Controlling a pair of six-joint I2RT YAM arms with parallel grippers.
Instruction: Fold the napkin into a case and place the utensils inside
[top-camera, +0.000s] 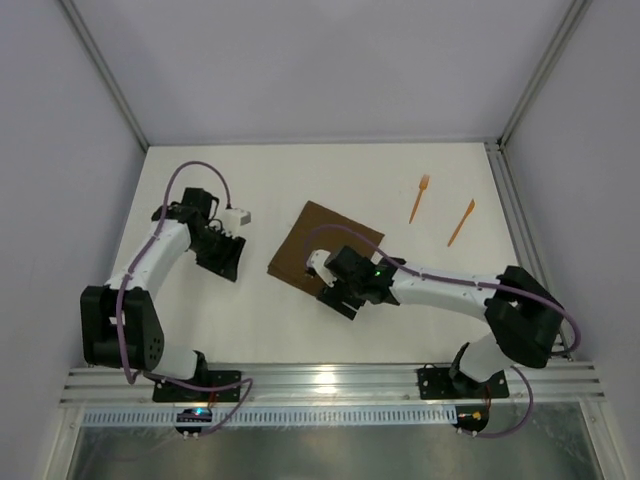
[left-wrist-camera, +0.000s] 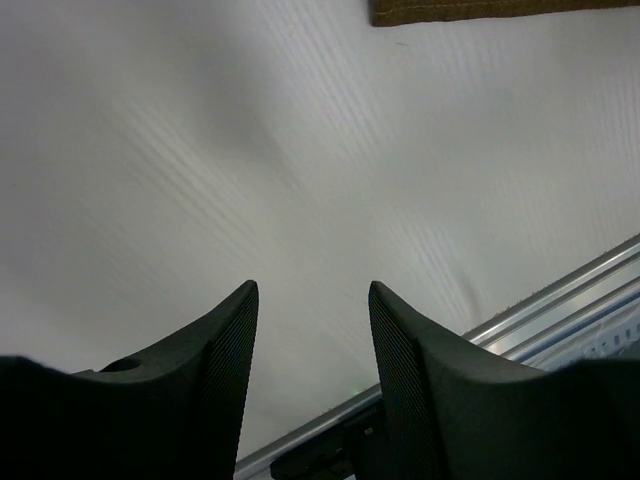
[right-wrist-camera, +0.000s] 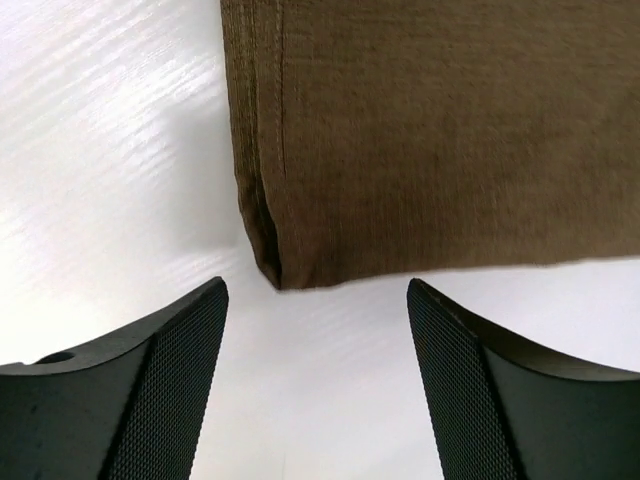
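The brown napkin (top-camera: 325, 228) lies folded and slanted near the middle of the table. Its doubled edge and near corner (right-wrist-camera: 290, 255) show in the right wrist view, the layers slightly apart at the side. My right gripper (top-camera: 337, 305) hangs at the napkin's front edge, open, nothing between its fingers; the corner lies just beyond its fingertips (right-wrist-camera: 215, 300). To the napkin's left, my left gripper (top-camera: 222, 266) stands open and empty over bare table. An orange fork (top-camera: 419, 200) and an orange knife (top-camera: 461, 222) lie apart on the right.
White table (top-camera: 250, 320) is bare between the two grippers and along the front. The right arm (top-camera: 440, 288) stretches across the front right, below the utensils. A metal rail (top-camera: 330, 378) runs along the front edge.
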